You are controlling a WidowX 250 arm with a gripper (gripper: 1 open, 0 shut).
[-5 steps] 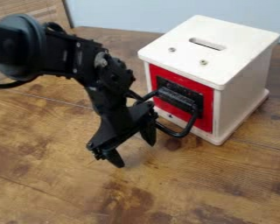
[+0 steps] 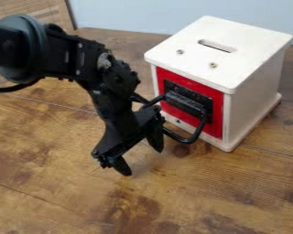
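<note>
My black gripper (image 2: 140,155) hangs low over the wooden table, in front and to the left of a white wooden box (image 2: 253,91). Its two dark fingers point downward and appear apart, with no object visible between them. The box has a red front panel (image 2: 174,122) carrying a black fitting (image 2: 186,99), a slot in its lid and two small metal studs on top. A black bent bar or tube (image 2: 186,137) runs at the fitting, close behind the gripper; whether it is joined to the arm cannot be told.
The wooden table (image 2: 211,201) is clear in the foreground and to the left of the gripper. A light board (image 2: 27,11) stands along the back left edge, with a dark cable at the left beside the arm.
</note>
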